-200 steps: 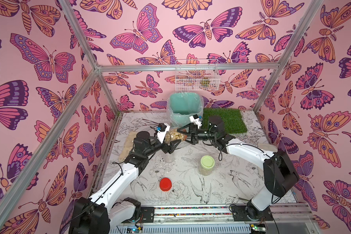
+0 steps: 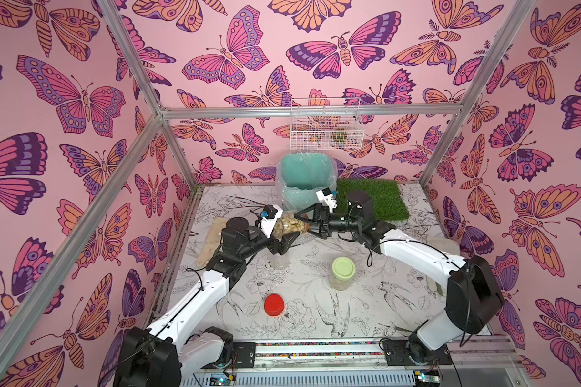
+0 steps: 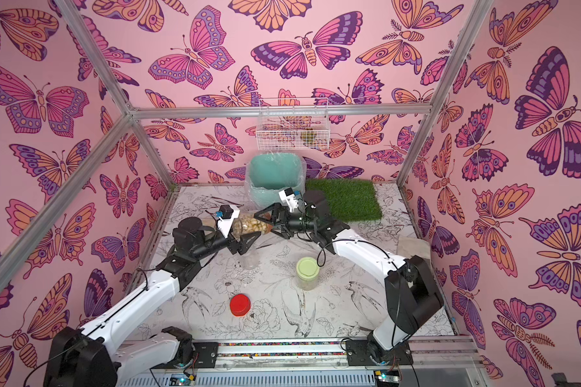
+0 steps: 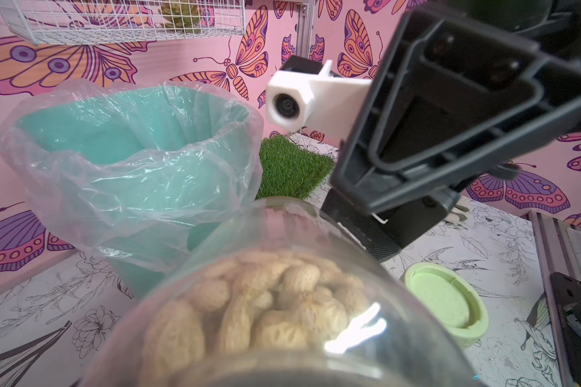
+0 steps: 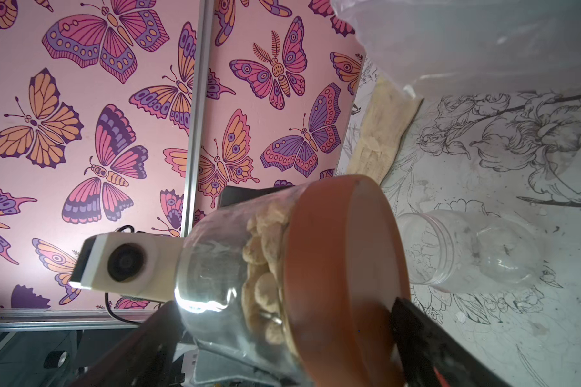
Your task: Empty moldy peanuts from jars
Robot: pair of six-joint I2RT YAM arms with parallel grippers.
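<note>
A clear jar of peanuts (image 4: pixel 258 309) with an orange-brown lid (image 5: pixel 342 271) is held sideways between my grippers, in front of the teal bin (image 2: pixel 306 169) with its plastic liner. My left gripper (image 2: pixel 282 242) is at the jar's body; whether it grips is unclear. My right gripper (image 3: pixel 270 220) is at the lid end, its fingers either side of it in the right wrist view. An empty clear jar (image 5: pixel 471 251) lies below. A green-lidded jar (image 2: pixel 342 272) and a red lid (image 2: pixel 274 304) rest on the table.
A grass mat (image 2: pixel 381 200) lies right of the bin, a beige cloth (image 5: pixel 384 122) at the left. A wire basket (image 3: pixel 292 132) hangs on the back wall. The front middle of the table is fairly clear.
The right arm's lower links have shifted slightly rightward; both grippers and the jar are in nearly the same place.
</note>
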